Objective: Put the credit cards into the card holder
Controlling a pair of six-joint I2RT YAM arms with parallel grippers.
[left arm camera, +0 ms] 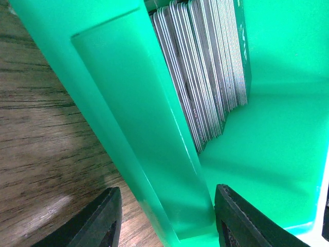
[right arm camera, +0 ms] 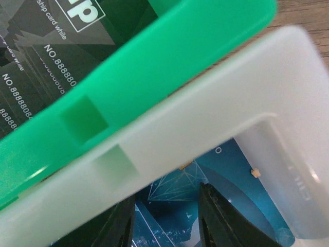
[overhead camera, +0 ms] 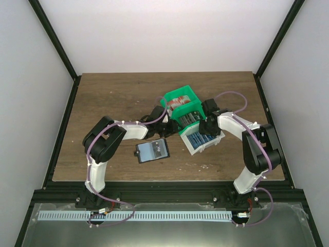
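Observation:
My left gripper is shut on the side wall of a green bin; dark cards stand in a row inside that bin. Over the white bin, my right gripper is part open, with a gap between its fingertips. Blue cards lie behind and around those fingers, and none is visibly gripped. The card holder, a flat dark-edged case with a pale left part and dark cards at its right side, rests on the table left of the bins.
Behind the middle bin stands another green bin with red-and-white cards. The bins sit close together in a slanted row. Bare wooden table lies to the left and at the back.

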